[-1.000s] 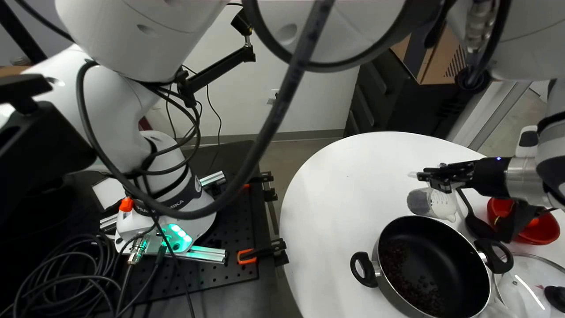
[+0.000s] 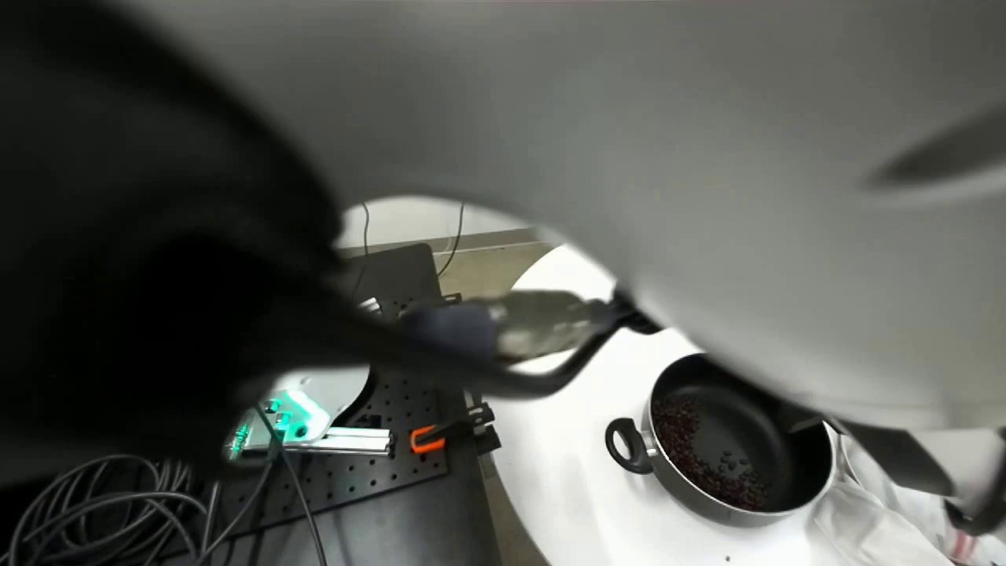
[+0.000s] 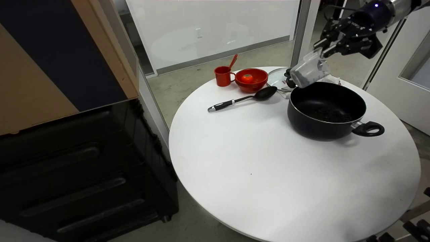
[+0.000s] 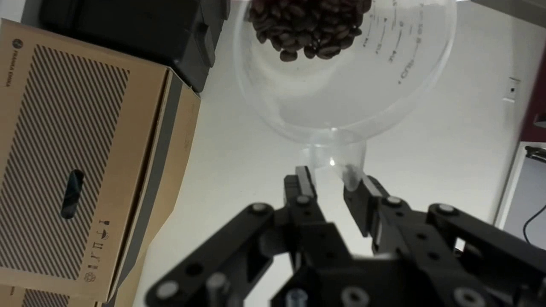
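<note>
My gripper (image 3: 324, 49) is shut on the handle of a clear measuring cup (image 3: 307, 73), which tilts above the rim of the black pot (image 3: 312, 125) in exterior view 2. Dark beans (image 4: 307, 28) lie inside the cup in the wrist view, where its handle (image 4: 338, 153) shows between my fingers. More dark red beans (image 2: 703, 462) are spread along one side of the pot's floor in exterior view 1. A large, blurred part of the arm fills most of that view and hides the cup.
On the white table (image 3: 242, 161), a black ladle (image 3: 264, 93), a red bowl (image 3: 260, 82) with a tomato (image 3: 247, 78), a red mug (image 3: 222, 76) and a glass lid (image 3: 277, 76) stand towards the back. The front and left of the table are clear.
The arm has swung close to exterior view 1's camera and now blocks much of it. The cup, seen beside the pot earlier, is hidden there now.
</note>
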